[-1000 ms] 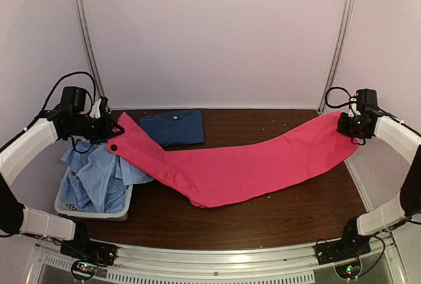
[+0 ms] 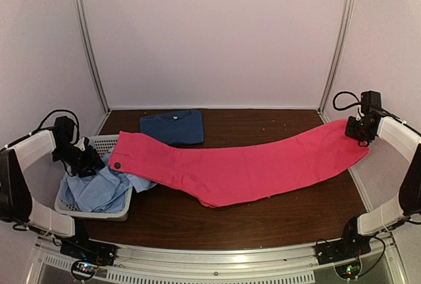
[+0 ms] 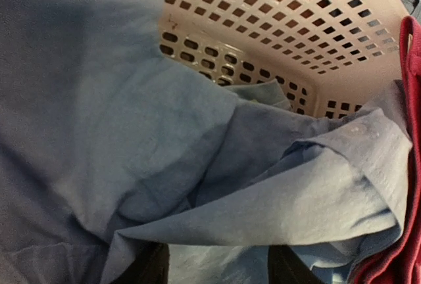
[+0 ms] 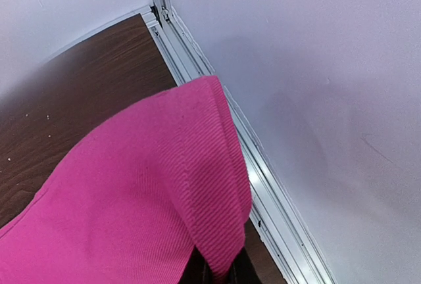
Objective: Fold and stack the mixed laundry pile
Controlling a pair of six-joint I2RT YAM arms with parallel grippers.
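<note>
Pink trousers (image 2: 243,172) stretch across the table; their waistband with a dark button rests over the basket's right side at left. My right gripper (image 2: 360,133) is shut on the pink leg's end (image 4: 171,165), raised at the table's right edge. My left gripper (image 2: 89,162) is down in the white basket (image 2: 122,215) among light blue garments (image 3: 131,133); in the left wrist view its fingers stand apart at the bottom, partly hidden by blue cloth.
A folded dark blue shirt (image 2: 171,128) lies at the back left. Side walls flank both arms. Bare table (image 2: 263,225) shows along the front and back right.
My left gripper has left the pink waistband and moved down into the basket; the waistband now lies lower. My right gripper moved slightly outward with the leg.
</note>
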